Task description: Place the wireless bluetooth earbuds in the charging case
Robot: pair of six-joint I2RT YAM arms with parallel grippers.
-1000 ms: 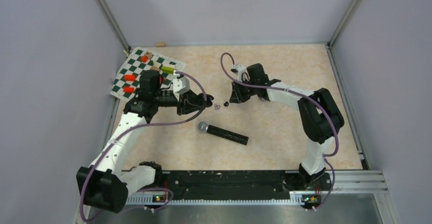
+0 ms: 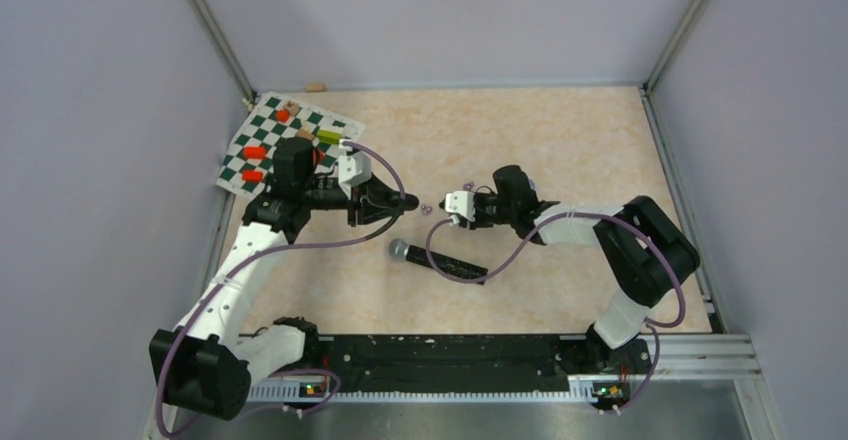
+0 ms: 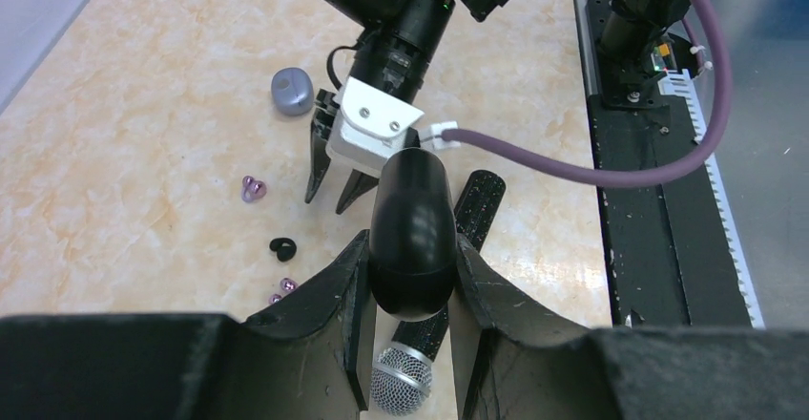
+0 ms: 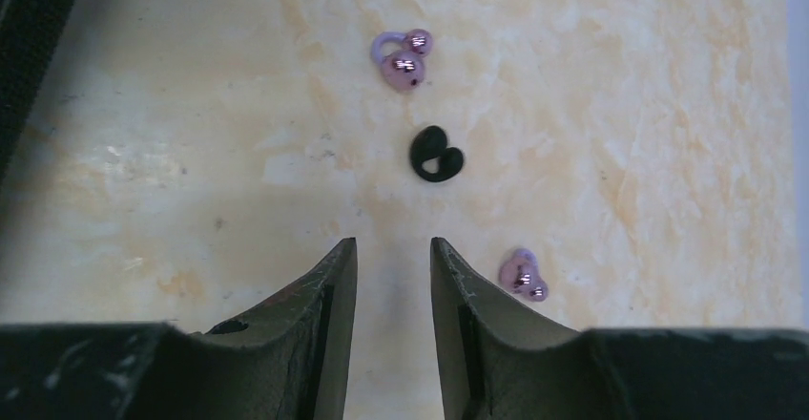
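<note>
My left gripper is shut on a glossy black oval charging case (image 3: 412, 220), held above the table. In the top view its dark end (image 2: 410, 202) shows left of centre. A small black earbud (image 4: 436, 156) lies on the table, beyond the fingertips of my right gripper. That gripper stands part open with only bare tabletop showing between its fingers. One purple earbud (image 4: 403, 62) lies farther off and another (image 4: 524, 275) to the right of the fingers. The inside of the case is hidden.
A bluish-grey rounded case (image 3: 292, 92) rests behind the right gripper. A microphone (image 2: 440, 261) lies in front of both grippers. The checkered board (image 2: 240, 150) with blocks sits at the back left. The right arm's purple hose loops above the microphone. The back right is clear.
My right gripper came forward and a little right, its hose now looping over the microphone. The left arm stays still, still holding the case.
</note>
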